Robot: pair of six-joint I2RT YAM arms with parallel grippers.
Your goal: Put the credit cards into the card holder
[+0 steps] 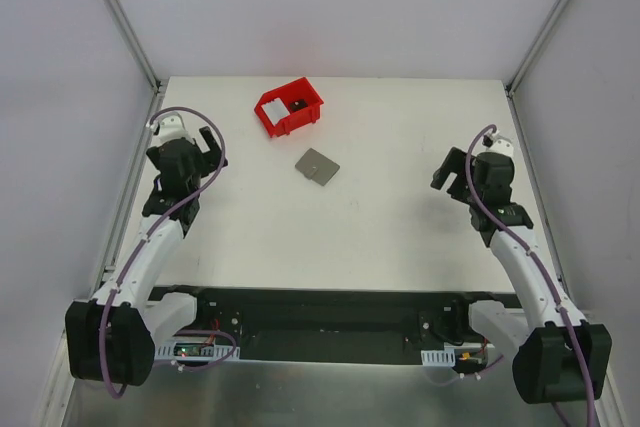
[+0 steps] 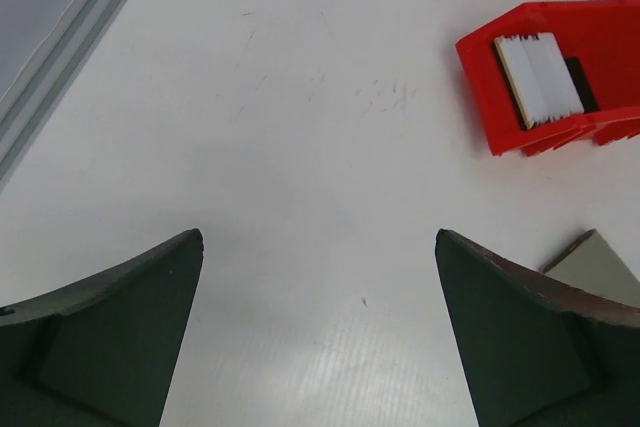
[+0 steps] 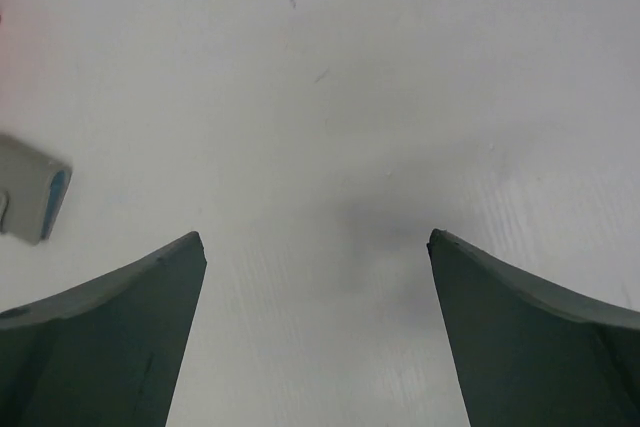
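Observation:
A red box (image 1: 300,117) at the back, left of centre, holds white cards (image 2: 540,77) upright at one end, with a dark item beside them. In front of it lies a flat grey card holder (image 1: 317,167), partly seen at the edge of both wrist views, as a grey piece (image 3: 25,187) in the right one. My left gripper (image 1: 212,145) hangs open over the left side of the table, left of the box and holder. My right gripper (image 1: 448,172) is open over the right side, nothing between its fingers.
The white table (image 1: 370,237) is otherwise bare, with free room across the front and right. Walls and metal rails (image 1: 140,67) border the sides and back.

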